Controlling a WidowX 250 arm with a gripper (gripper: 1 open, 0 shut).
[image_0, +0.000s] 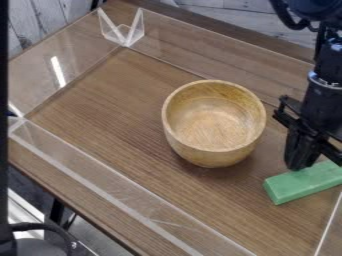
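My black gripper reaches in from the right edge, its tip pointing down just above a green rectangular block, which lies on the wooden table at the lower right. The fingertips are close together, with nothing visible between them. A tan round bowl sits left of the gripper, near the middle of the table.
Clear plastic corner pieces stand at the back left. A dark cable or arm part lies at the bottom-left edge. The left and middle of the wooden table are mostly free.
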